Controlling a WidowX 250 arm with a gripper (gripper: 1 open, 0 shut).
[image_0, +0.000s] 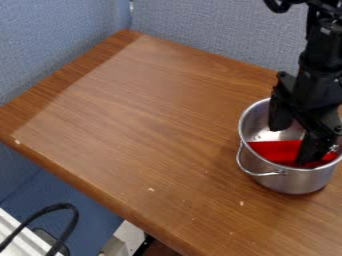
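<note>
A silver metal pot (274, 178) with a wire handle stands at the right of the wooden table, with a red object (278, 150) lying inside it. My black gripper (301, 135) reaches down into the pot from above at the right, open, its fingers over and beside the red object. Its lower parts partly hide the red object and the pot's inside.
The wooden table (134, 120) is clear to the left and middle. Blue padded walls stand behind and at the left. A black cable and white items lie off the table at the lower left.
</note>
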